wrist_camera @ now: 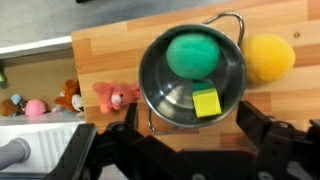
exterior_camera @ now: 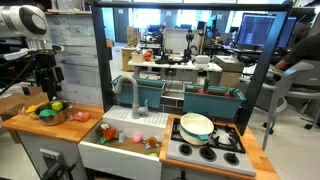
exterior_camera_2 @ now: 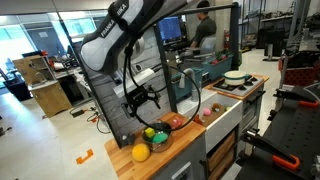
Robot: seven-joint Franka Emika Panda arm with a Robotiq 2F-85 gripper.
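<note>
A metal pot (wrist_camera: 161, 88) stands on the wooden counter with a green round object (wrist_camera: 193, 55) and a yellow-green block (wrist_camera: 206, 101) inside. A yellow ball-like object (wrist_camera: 268, 58) lies outside it by one handle, and a small pinkish-red toy (wrist_camera: 117, 96) is on its other side. My gripper is open above the pot, its dark fingers wide apart. Nothing is held between them. In the first exterior view the gripper (exterior_camera: 45, 85) hangs over the pot (exterior_camera: 66, 116) with a gap below it.
A white sink (exterior_camera: 118, 157) with several colourful toys lies beside the pot's counter, with a tall faucet (exterior_camera: 135, 95) behind. Farther right, a pale pan (exterior_camera: 197, 126) sits on the stove (exterior_camera: 208, 153). A dark upright post (exterior_camera: 102, 60) stands near the arm.
</note>
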